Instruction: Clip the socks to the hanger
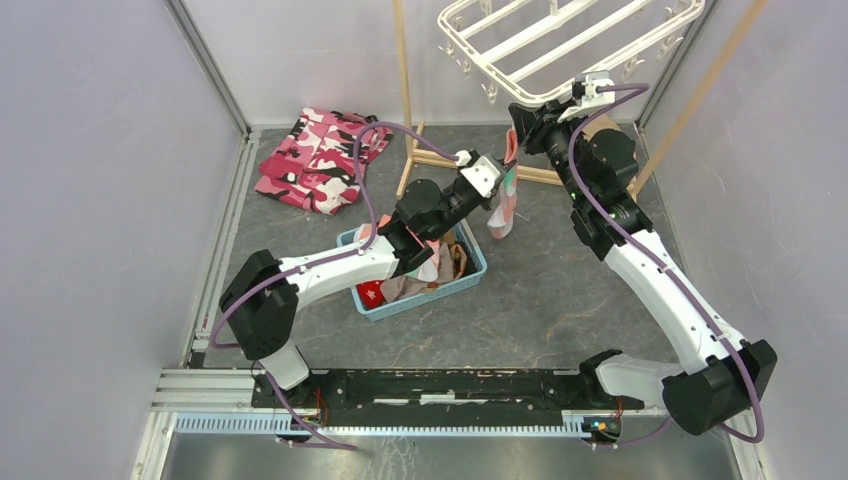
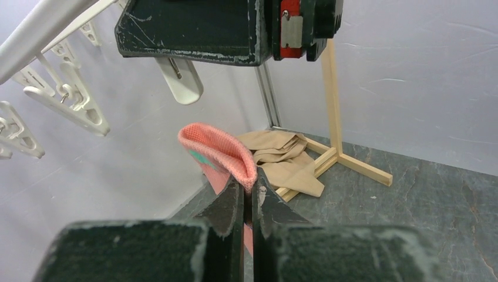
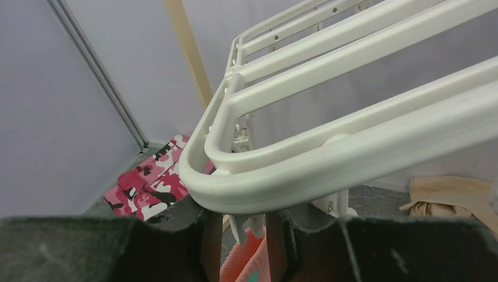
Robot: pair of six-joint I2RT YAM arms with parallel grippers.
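Observation:
A coral-pink sock with a green patch (image 2: 218, 154) is pinched between the tips of my left gripper, its folded top edge sticking up above them. In the top view the sock (image 1: 505, 205) hangs down from that grip. The white hanger (image 1: 530, 95) is overhead at the back right, with clips along its rim. My right gripper is shut on a clip (image 3: 239, 229) under the hanger's near corner. From the left wrist view, that clip's white lower end (image 2: 183, 85) shows below the right gripper's dark body, above the sock and apart from it.
A blue basket (image 1: 425, 297) of other socks sits below the left arm. Pink camouflage cloth (image 1: 318, 160) lies at the back left, beige cloth (image 2: 282, 158) by the wooden stand (image 2: 332, 106). More empty clips (image 2: 79, 100) hang along the hanger. The floor's front middle is clear.

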